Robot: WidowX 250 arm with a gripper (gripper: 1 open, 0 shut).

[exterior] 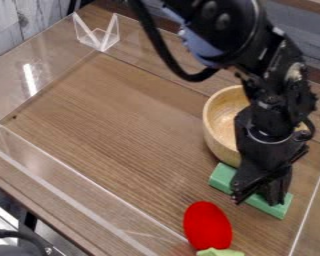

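Note:
My gripper (275, 163) is low at the right, fingers pointing down onto a green block (235, 182) lying flat on the wooden table. Its dark body hides part of the block and part of a tan bowl (222, 120) behind it. Whether anything is between the fingertips is hard to see. A red oval object (207, 225) lies in front of the block, with a light green item (220, 252) at the bottom edge.
A clear, wire-like holder (96, 32) stands at the back left. The left and middle of the table (109, 120) are bare. The table's left edge shows at lower left.

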